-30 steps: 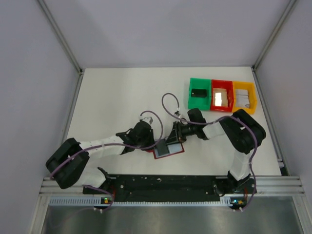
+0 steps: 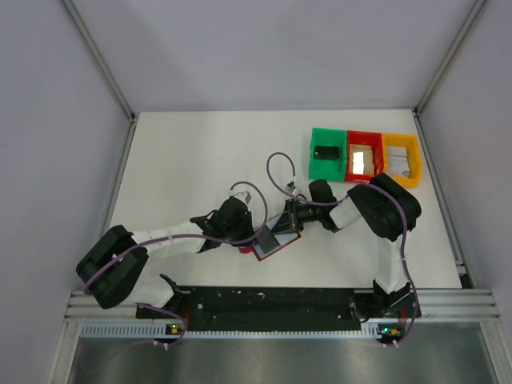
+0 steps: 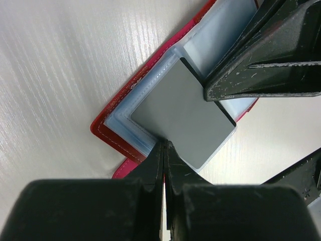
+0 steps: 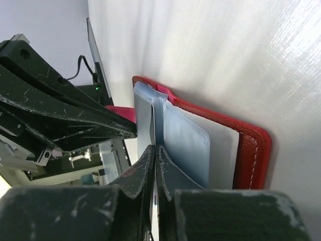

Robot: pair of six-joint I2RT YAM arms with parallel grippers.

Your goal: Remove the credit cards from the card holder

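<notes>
The red card holder [image 2: 266, 253] lies open on the white table between both grippers, with pale plastic sleeves and a grey card [image 3: 180, 115] in the left wrist view. My left gripper is shut at the lower edge of that card and sleeve, nothing clearly between its tips. My right gripper is shut too, its tips against the sleeve edge beside the grey card; in the left wrist view its dark body reaches over the holder's upper right.
Green [image 2: 326, 168], red [image 2: 360, 177] and yellow [image 2: 404, 179] bins stand at the back right. The back left of the table [image 2: 192, 152] is clear.
The right arm's upper part has shifted slightly left in the top view, and the holder appears turned a little with its right end raised toward the back. The left arm is nearly still.
</notes>
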